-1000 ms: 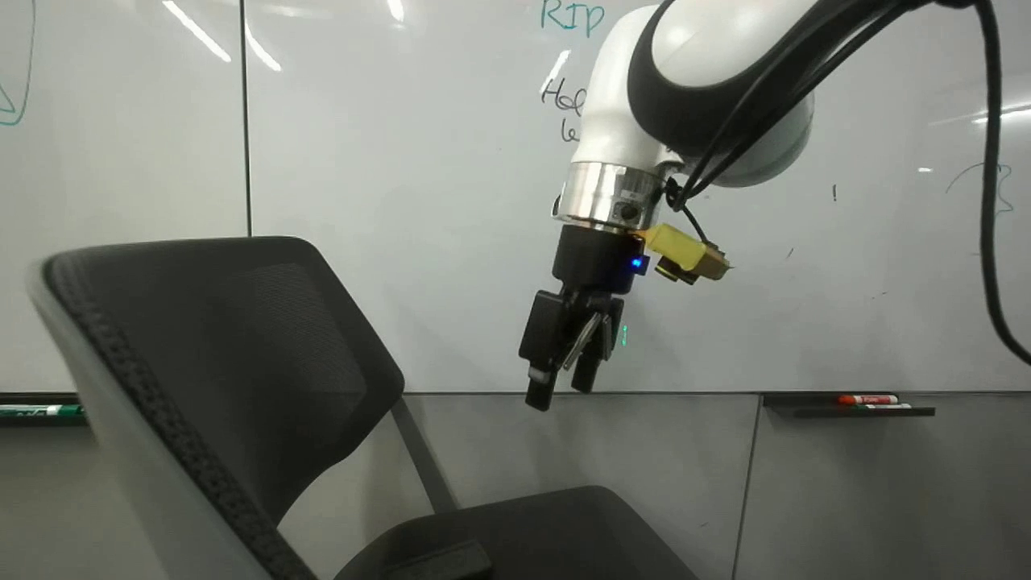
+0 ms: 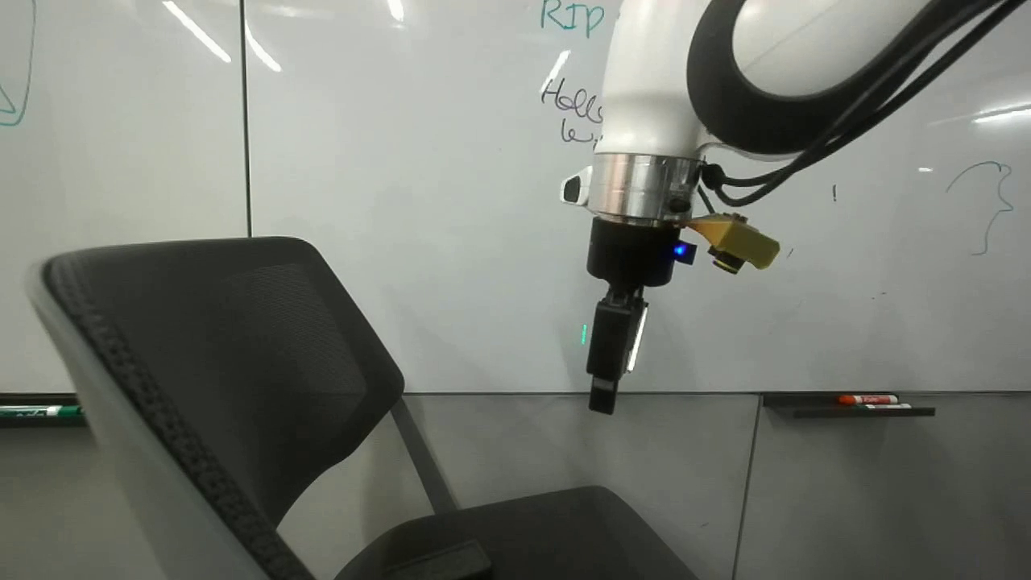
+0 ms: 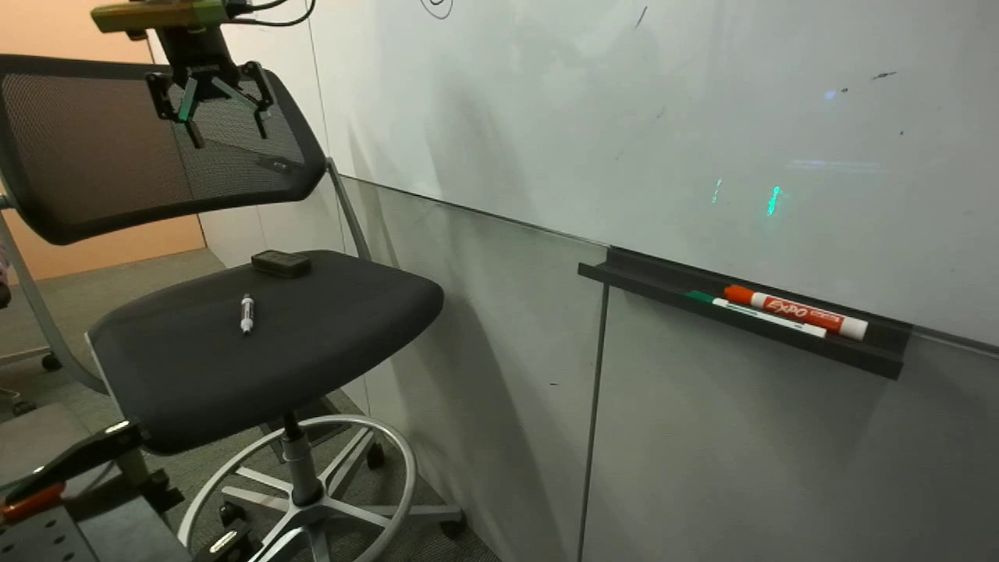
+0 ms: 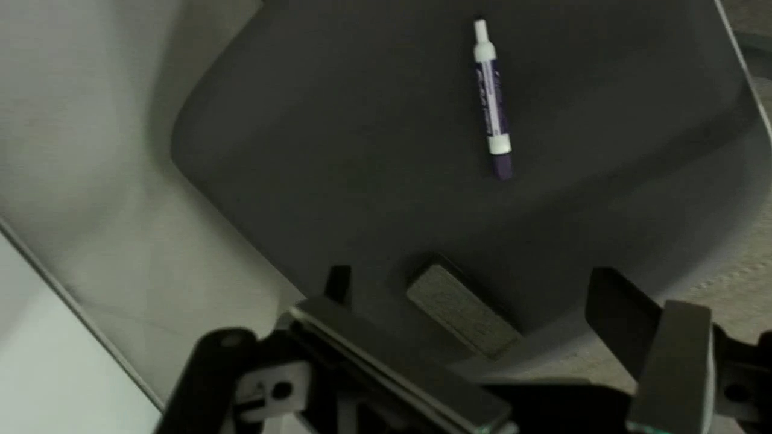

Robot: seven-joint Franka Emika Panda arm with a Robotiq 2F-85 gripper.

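Note:
A white marker with a purple label and tip (image 4: pixel 493 105) lies on the dark seat of the chair (image 3: pixel 365 300); exterior view 2 shows the same marker (image 3: pixel 247 314) near the seat's middle. Behind it, toward the backrest, rests a dark block like an eraser (image 3: pixel 281 263), its grey face (image 4: pixel 463 310) up in the wrist view. My gripper (image 3: pixel 230 139) hangs well above the seat, open, with nothing between its fingers. In exterior view 1 the gripper (image 2: pixel 602 398) is seen edge-on and points down; the marker is out of sight there.
The mesh backrest (image 2: pixel 222 358) rises beside the arm. A whiteboard (image 2: pixel 435 193) stands close along one side. Its tray (image 3: pixel 599 273) holds a red marker (image 3: pixel 796 312) and a green one (image 3: pixel 768 317). Air between gripper and seat is clear.
My arm has moved right in exterior view 1, away from the backrest. The gripper has turned about its axis and points more nearly straight down.

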